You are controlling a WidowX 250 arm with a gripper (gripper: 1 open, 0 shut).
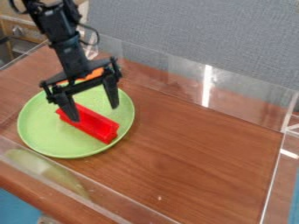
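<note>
A red oblong block point(91, 124) lies on a green plate point(47, 137) at the left of the camera view. My black gripper point(91, 107) is over the plate, just above the block, its fingers spread open with nothing seen between them. An orange object point(93, 74) behind the gripper is mostly hidden by it.
The wooden surface point(205, 162) is clear to the right of the plate. Transparent walls edge it at the back, front and right, with a grey panel point(193, 44) behind.
</note>
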